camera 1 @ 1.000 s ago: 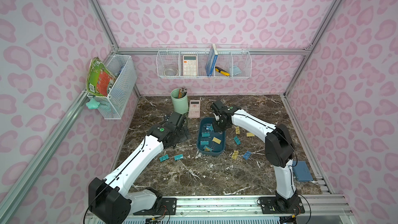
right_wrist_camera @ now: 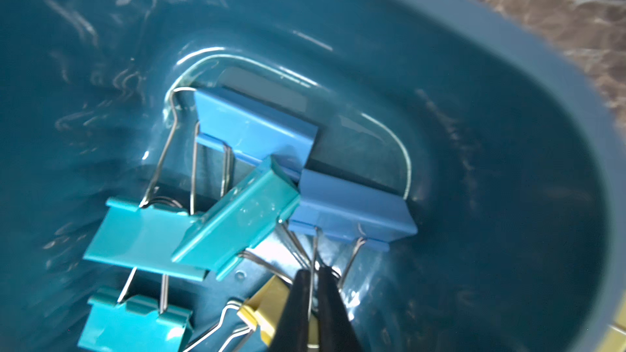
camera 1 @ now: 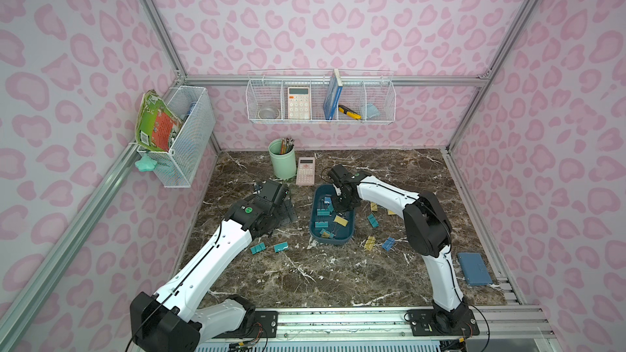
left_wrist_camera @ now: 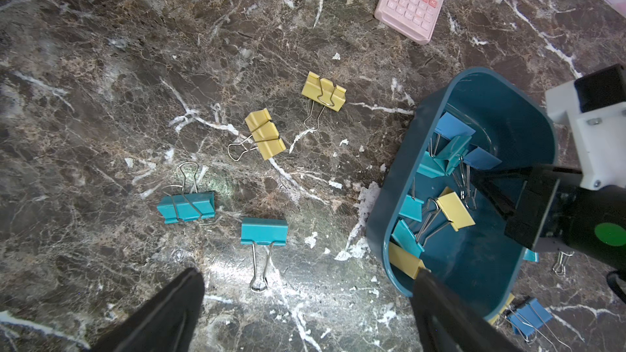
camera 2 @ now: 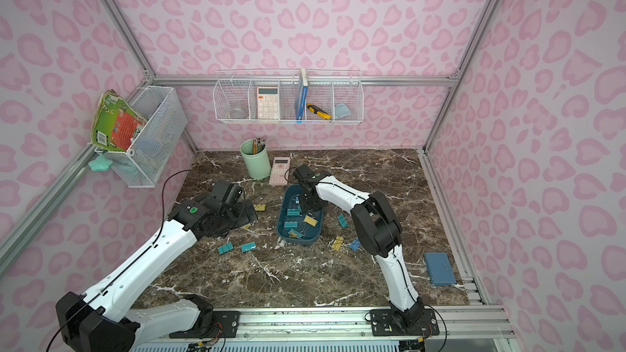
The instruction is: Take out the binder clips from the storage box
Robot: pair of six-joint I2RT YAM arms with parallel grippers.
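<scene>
The dark blue storage box (left_wrist_camera: 391, 189) holds several binder clips in blue, teal and yellow. Inside it, my right gripper points down, its fingers closed on nothing, above the thin wire handles of a blue binder clip (right_wrist_camera: 352, 208). That clip lies low in the box, with a second blue clip (right_wrist_camera: 254, 127) and a tilted teal clip (right_wrist_camera: 234, 218) against it. A yellow clip (right_wrist_camera: 267, 303) is partly hidden behind the fingers. My left gripper is open and empty above the table, left of the box.
Several clips lie outside on the marble table: yellow (left_wrist_camera: 265, 133) and teal (left_wrist_camera: 186, 206) ones to the left, others, including a blue clip (camera 1: 388, 243), to the right. A pink calculator (camera 1: 305, 171) and green pen cup (camera 1: 282, 161) stand behind. The front table area is clear.
My right gripper has moved slightly left and down into the box. The left arm has shifted slightly left and toward the front.
</scene>
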